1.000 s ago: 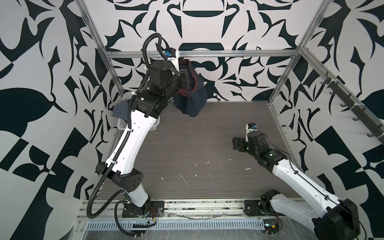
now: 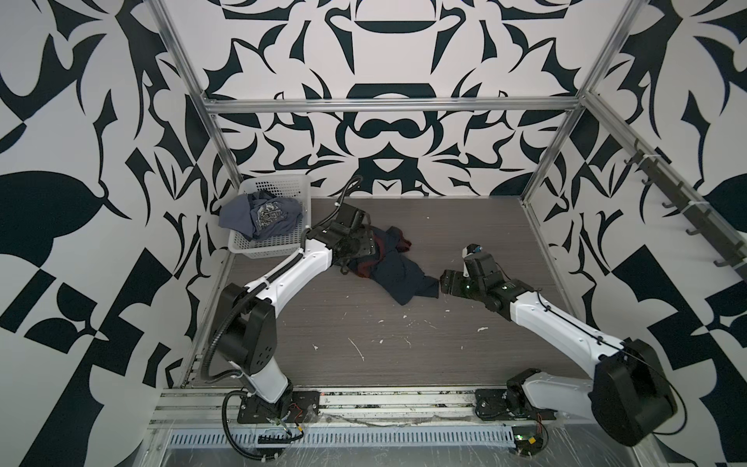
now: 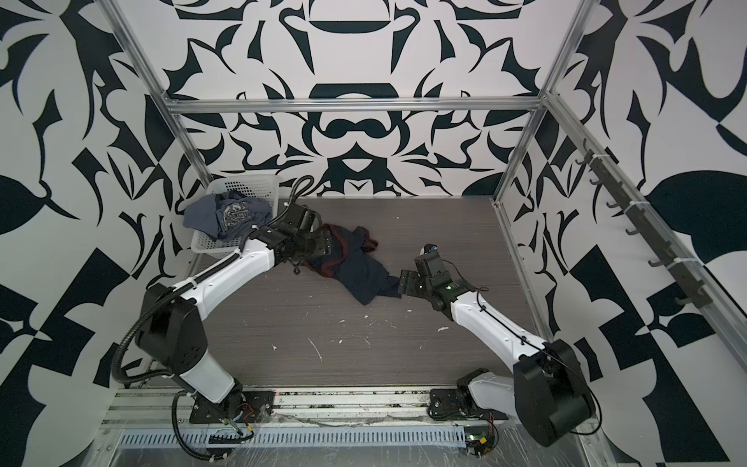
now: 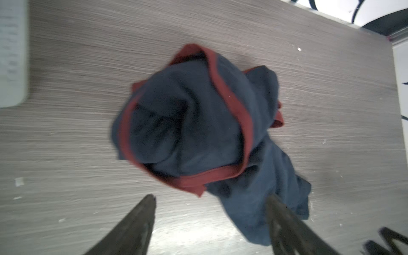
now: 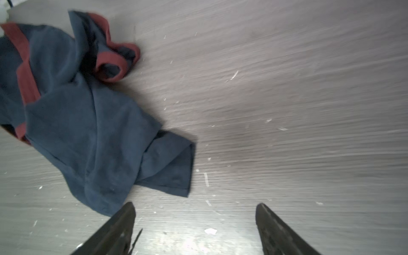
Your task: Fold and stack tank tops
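A dark navy tank top with red trim (image 2: 400, 276) lies crumpled on the table's middle, seen close in the left wrist view (image 4: 195, 123) and the right wrist view (image 5: 93, 131). My left gripper (image 2: 359, 245) hangs over its left part, fingers apart, nothing between them. My right gripper (image 2: 449, 281) is just right of the garment's lower tip, also open and empty. Grey-blue folded or heaped clothing (image 3: 225, 214) lies in the white basket (image 3: 256, 183) at the back left.
The basket stands against the left wall beside my left arm. The dark wooden table (image 2: 482, 350) is bare at the front and back right. Patterned walls and metal rails enclose it, with a hook rail (image 2: 677, 202) on the right.
The navy tank top, held aloft by my left gripper a second ago, now lies on the table, released. My left arm has come down; my right gripper has moved left toward the garment.
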